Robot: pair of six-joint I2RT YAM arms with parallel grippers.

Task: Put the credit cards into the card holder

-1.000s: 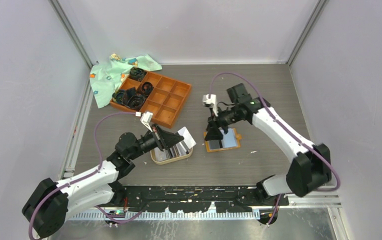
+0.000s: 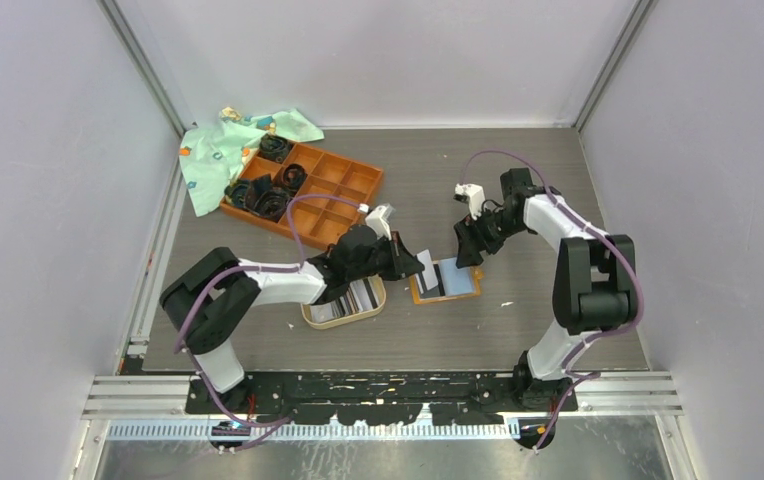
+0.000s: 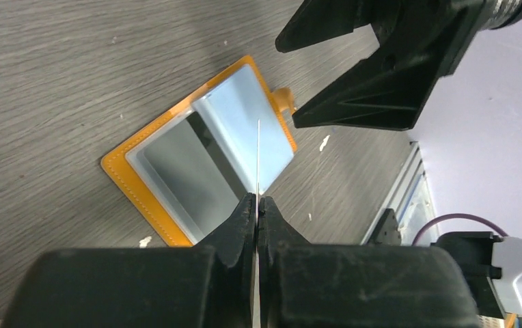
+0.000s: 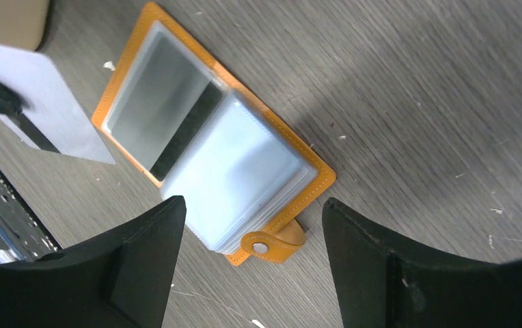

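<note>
The card holder [image 4: 292, 140], orange-edged with clear sleeves, lies open on the table. A white card [image 4: 53, 99] with a dark stripe is pinched in my left gripper [image 2: 413, 266], held over the holder's left edge in the top view. The left wrist view shows this card [image 3: 258, 157] edge-on, a thin line rising from the closed fingertips. Above the holder's right part hovers my right gripper, part open with nothing between its fingers; the orange snap tab [image 4: 275, 241] lies below that gap.
A cream basket [image 2: 343, 318] of several cards stands left of the holder, under my left arm. Behind it sits an orange compartment tray [image 2: 343, 175] with coiled cables, beside a green patterned cloth [image 2: 203, 165]. The table right of the holder is clear.
My left gripper has carried the card rightward from over the basket to the holder. The right gripper has shifted right, from the holder's left part to its right end.
</note>
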